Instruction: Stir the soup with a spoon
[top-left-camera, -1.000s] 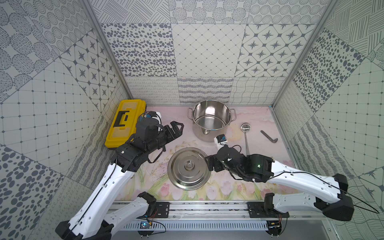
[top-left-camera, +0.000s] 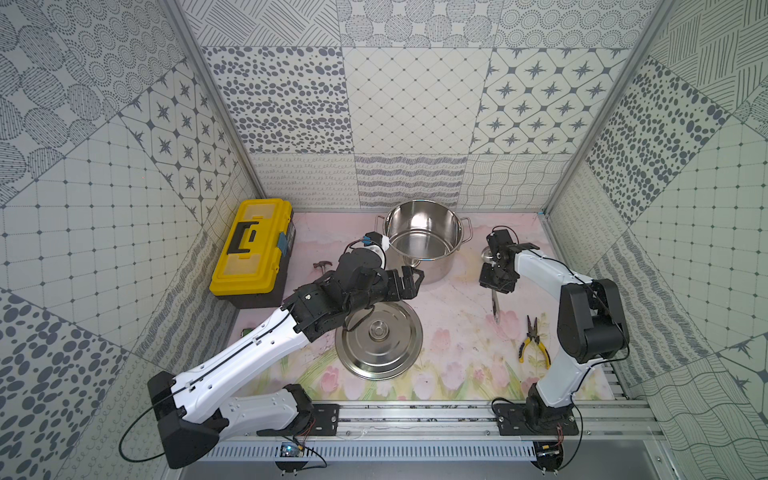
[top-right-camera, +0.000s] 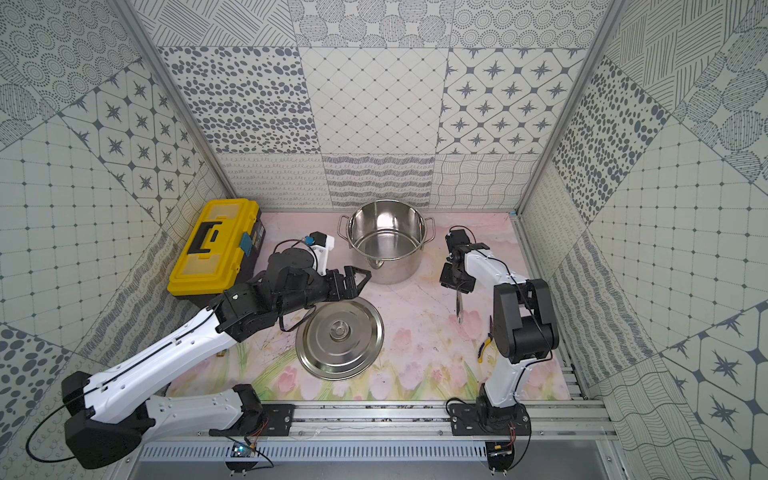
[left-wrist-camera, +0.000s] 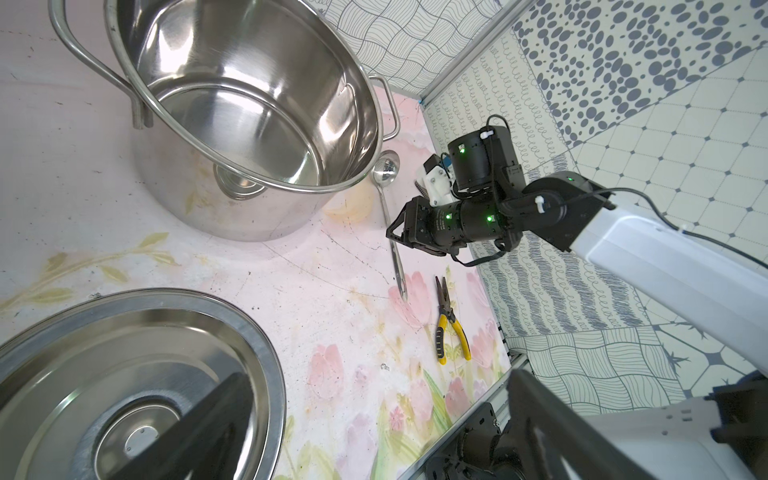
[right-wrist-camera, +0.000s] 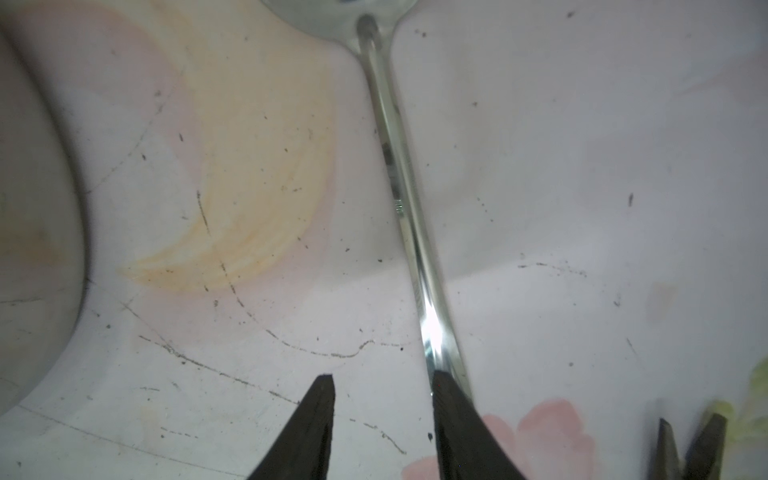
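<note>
A steel ladle-like spoon (left-wrist-camera: 393, 257) lies on the table right of the empty-looking steel pot (top-left-camera: 421, 240), its bowl toward the back. My right gripper is low over the spoon's handle (right-wrist-camera: 408, 224), fingers apart, nothing held; the handle lies below them on the table. My left gripper (top-left-camera: 409, 281) hangs open at the pot's front left, above the gap between pot and lid, with nothing between its fingers.
A steel lid (top-left-camera: 377, 356) lies in front of the pot. Yellow-handled pliers (top-left-camera: 542, 352) lie at the front right. A yellow toolbox (top-left-camera: 252, 244) stands at the left, with a small hammer (top-left-camera: 321, 265) beside it.
My right gripper has moved from the front middle, back and rightward to over the spoon. My left gripper has moved rightward toward the pot.
</note>
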